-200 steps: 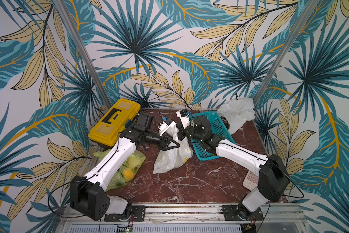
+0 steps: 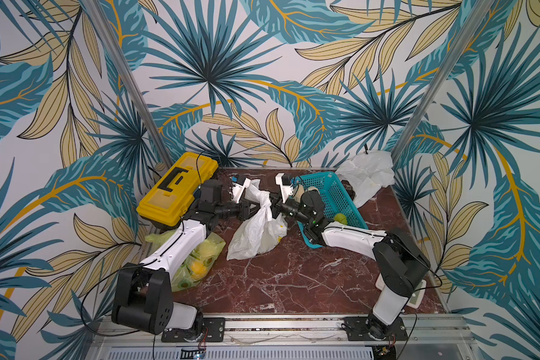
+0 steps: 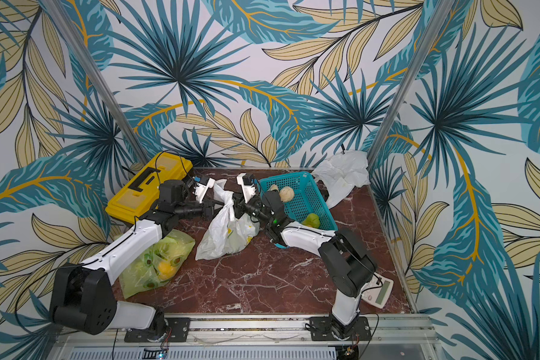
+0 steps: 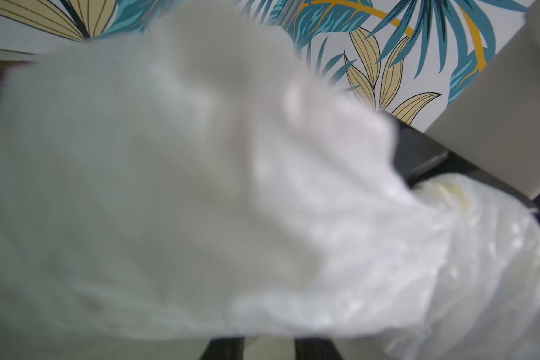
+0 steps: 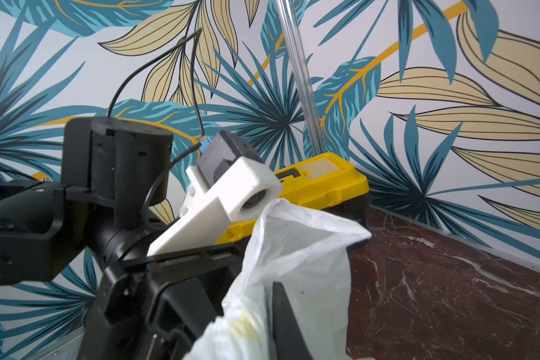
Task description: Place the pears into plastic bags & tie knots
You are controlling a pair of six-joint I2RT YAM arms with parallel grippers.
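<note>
A white plastic bag (image 2: 254,234) hangs upright between my two grippers, its top gathered into a neck; a yellow patch shows low on its side. My right gripper (image 2: 275,207) is shut on the film at that neck, and a finger (image 5: 286,327) shows pressed against the film in the right wrist view. My left gripper (image 2: 256,208) stands at the bag's left side, its fingertips apart in the left wrist view. White film (image 4: 221,198) fills most of that view, hiding whether any lies between them. A green pear (image 3: 311,220) lies in the teal basket (image 3: 325,213).
A yellow-green bag of fruit (image 3: 155,264) lies at the left, below the yellow toolbox (image 3: 142,187). Pale round fruit (image 3: 286,193) sits in the basket's back. More white bags (image 3: 345,174) lie back right, a scale (image 3: 378,292) front right. The front middle is clear.
My left gripper drew back left. My right arm shifted slightly left with the bag.
</note>
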